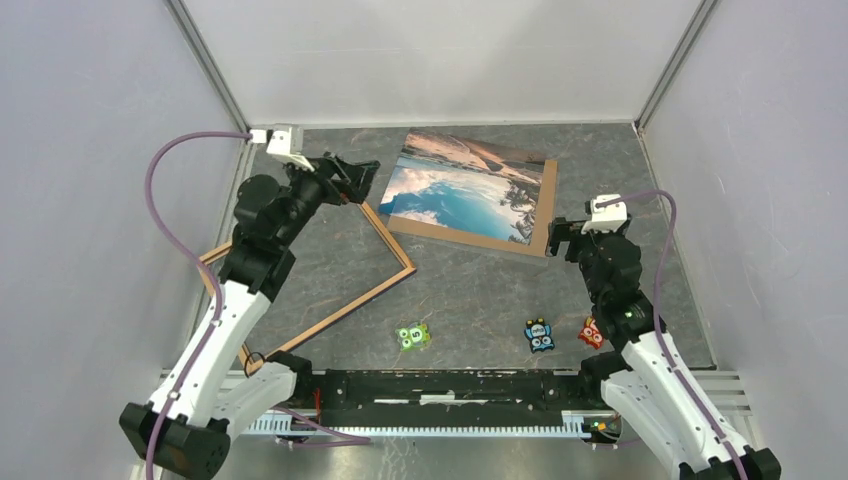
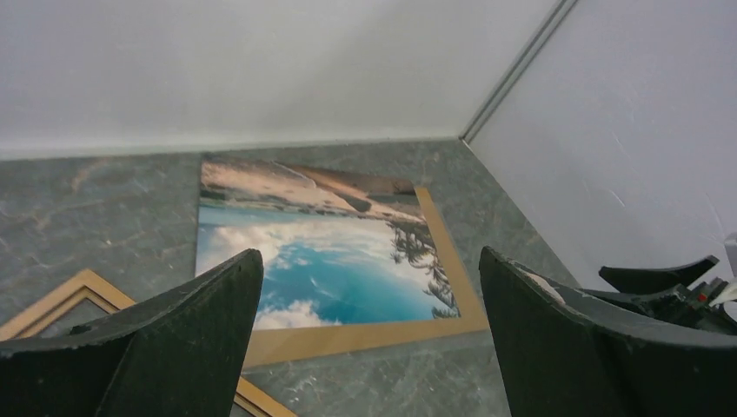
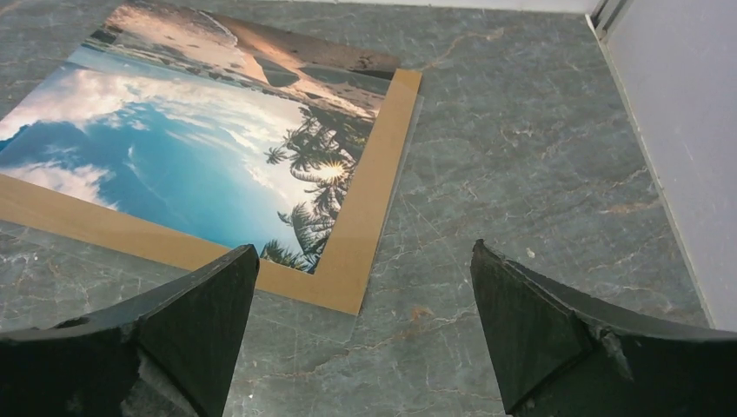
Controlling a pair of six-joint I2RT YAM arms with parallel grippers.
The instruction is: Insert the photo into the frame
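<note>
The photo (image 1: 465, 190), a beach and blue-sky print, lies upside down on a brown backing board (image 1: 470, 236) at the back of the table. In the right wrist view a clear sheet (image 3: 335, 326) shows past the board's edge. The empty wooden frame (image 1: 345, 309) rests at the left, partly hidden under the left arm. My left gripper (image 1: 362, 182) is open in the air between the frame and the photo, nothing between its fingers. Just right of the board's near corner hovers my right gripper (image 1: 557, 240), also open and empty.
Small owl figures lie near the front edge: a green one (image 1: 413, 336), a blue one (image 1: 539, 335), and a red one (image 1: 591, 332) close to the right arm. White walls (image 1: 450, 60) close off the back and sides. The table's middle is bare.
</note>
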